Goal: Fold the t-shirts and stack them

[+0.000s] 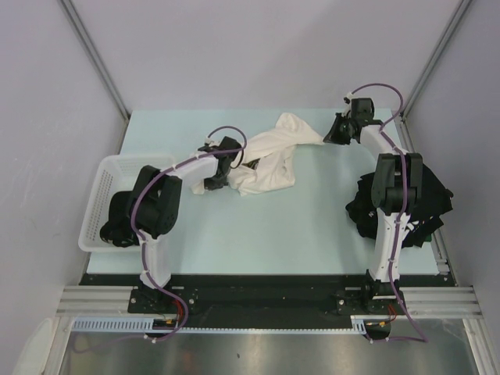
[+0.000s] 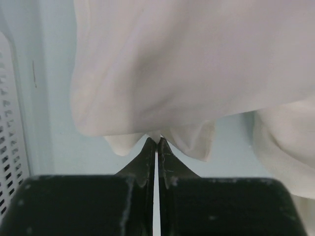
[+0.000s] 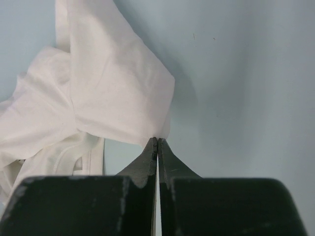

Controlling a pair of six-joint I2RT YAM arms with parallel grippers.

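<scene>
A cream t-shirt (image 1: 269, 152) lies bunched and partly spread across the back half of the table, its shape uneven. At its left end my left gripper is shut, with a bit of the shirt's cloth (image 2: 192, 140) pinched at the fingertips. My right gripper is shut at the shirt's right end, where a corner of cloth (image 3: 152, 118) meets its tips. From above, the left arm hides part of the shirt's left side.
A white basket (image 1: 98, 203) with dark cloth (image 1: 117, 226) inside stands at the left. On the right, a heap of black cloth (image 1: 426, 195) lies beneath the right arm. The table's front middle (image 1: 273, 234) is bare.
</scene>
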